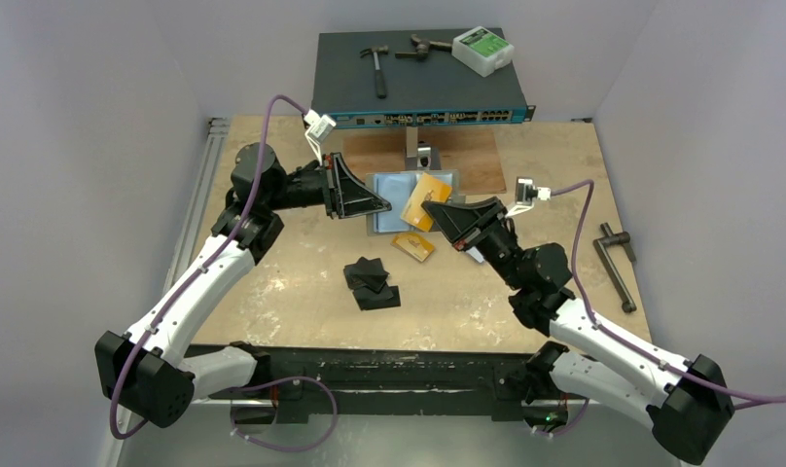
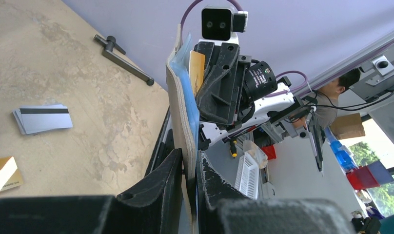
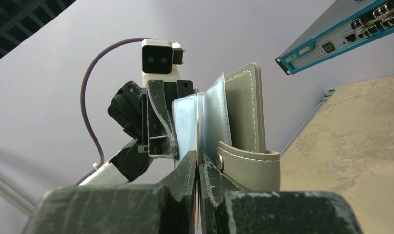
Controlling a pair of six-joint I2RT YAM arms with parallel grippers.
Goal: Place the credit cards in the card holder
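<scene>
The open card holder (image 1: 393, 202), with blue sleeves and a beige cover (image 3: 244, 107), is held upright by my left gripper (image 1: 379, 207), shut on it. My right gripper (image 1: 433, 207) is shut on a thin orange card (image 1: 426, 195), edge-on in the right wrist view, in front of the holder's sleeves. Another orange card (image 1: 412, 246) lies on the table below, with a pile of black cards (image 1: 370, 287) nearer the front. A stack of silver cards (image 2: 41, 118) shows in the left wrist view.
A metal tool (image 1: 613, 268) lies at the table's right edge. A dark rack unit (image 1: 418, 83) with hammers and a white box (image 1: 482, 51) stands at the back, above a wooden board (image 1: 477, 161). The front left table is clear.
</scene>
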